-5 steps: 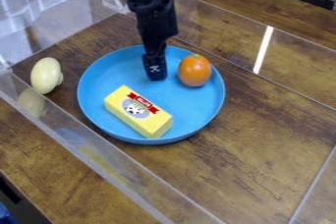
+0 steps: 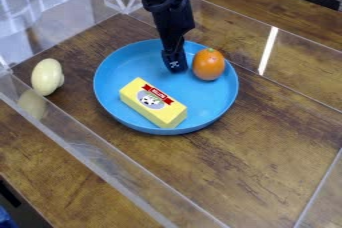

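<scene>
A blue plate [image 2: 127,87] holds a yellow butter box [image 2: 154,105] at its front and an orange [image 2: 207,64] at its right. The black gripper [image 2: 174,55] reaches down from the top to the plate's back part, just left of the orange, fingertips low over or on the plate. It is open; whether it touches the orange is not clear.
A pale egg-shaped object [image 2: 47,77] lies left of the plate on the wooden table [image 2: 267,142]. Clear plastic edges run along the left. The right and front of the table are clear.
The plate has shifted a little to the right, with the butter box and orange on it. The gripper has moved slightly rightward too.
</scene>
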